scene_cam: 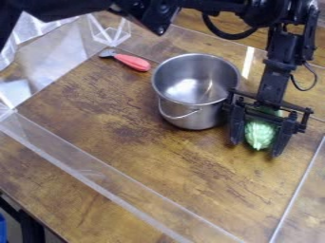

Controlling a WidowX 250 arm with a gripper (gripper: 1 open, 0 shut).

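My black gripper (264,133) is lowered at the right of the wooden surface, its fingers either side of a pale green leafy vegetable (261,134), like cabbage or lettuce, just right of a steel pot (189,89) with a wire handle. The gripper's body covers part of the vegetable, and whether the fingers are closed on it cannot be told.
A red-handled utensil (131,62) lies at the back left. Clear plastic edging borders the wooden surface (108,133). The front and left middle of the surface are bare. A cable hangs beside the arm.
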